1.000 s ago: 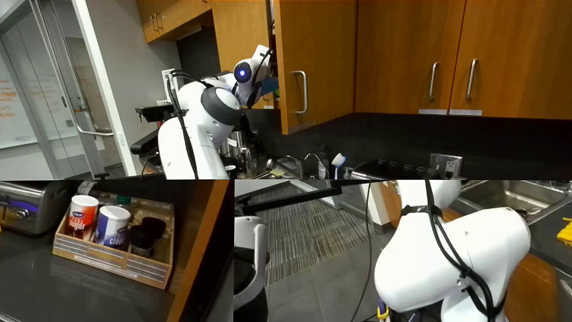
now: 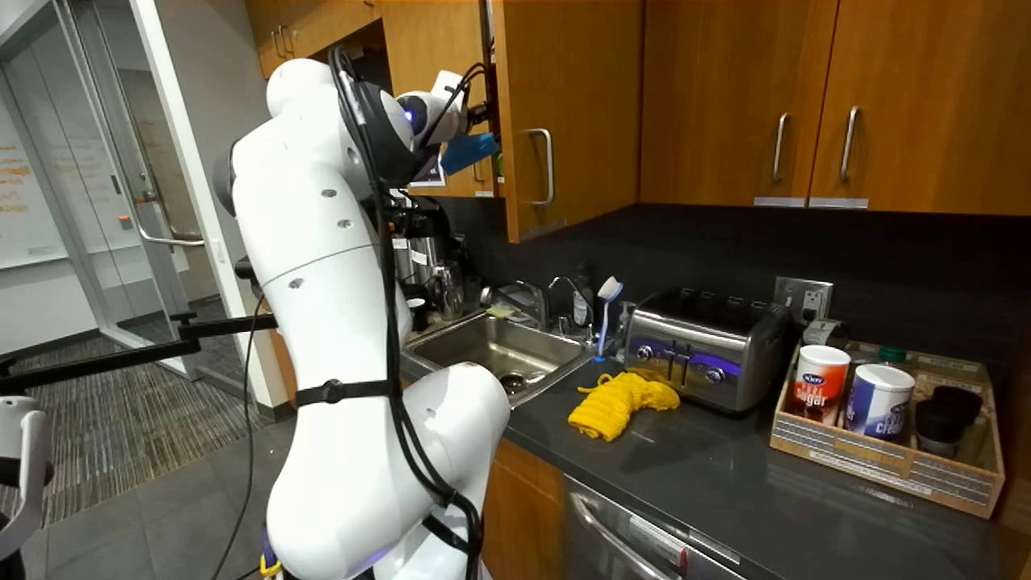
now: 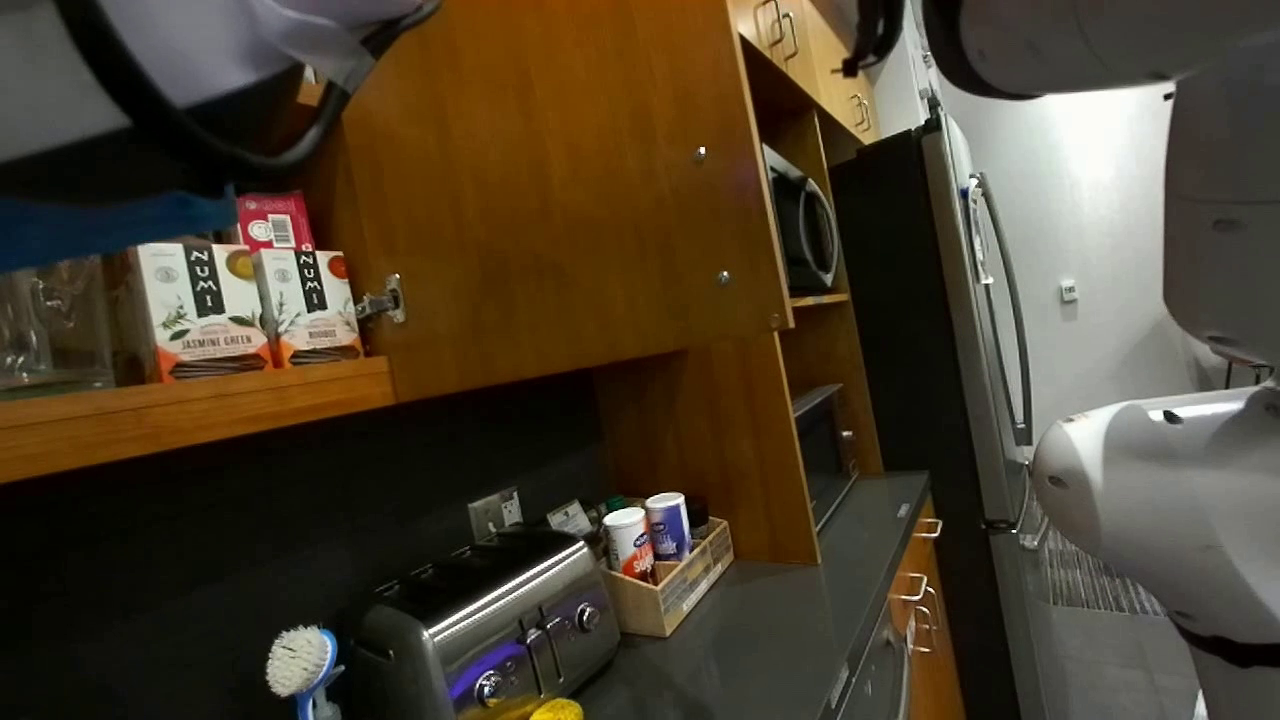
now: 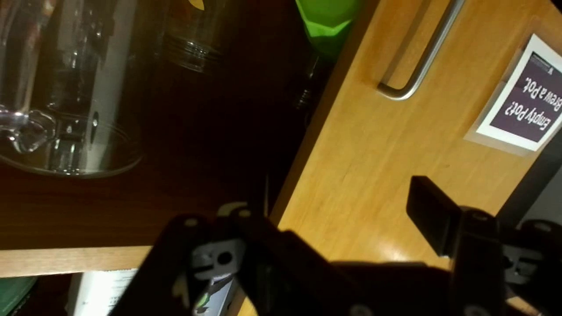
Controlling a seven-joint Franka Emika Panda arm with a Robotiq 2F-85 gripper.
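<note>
In the wrist view my gripper stands open, dark fingers wide apart and nothing between them. Beyond it lies the open cupboard, whose wooden shelf point(image 4: 73, 261) carries a clear glass vessel point(image 4: 71, 142) at the left. Deeper in stand a clear jar point(image 4: 192, 50) and a bright green object point(image 4: 329, 16), partly cut off by the frame. A closed wooden door point(image 4: 363, 158) with a metal handle point(image 4: 416, 76) fills the right side. From outside, the swung-open cupboard door point(image 2: 580, 106) stands just right of my wrist, and the fingertips are hidden.
Tea boxes point(image 3: 204, 306) stand on the shelf near the hinge. Below are a sink point(image 2: 454, 343), a toaster point(image 2: 705, 348), a yellow cloth point(image 2: 619, 401) and a box of canisters point(image 2: 870, 459). The counter's front is mostly bare.
The arm's upper part has risen and straightened, and my wrist has shifted slightly left and up beside the open door.
</note>
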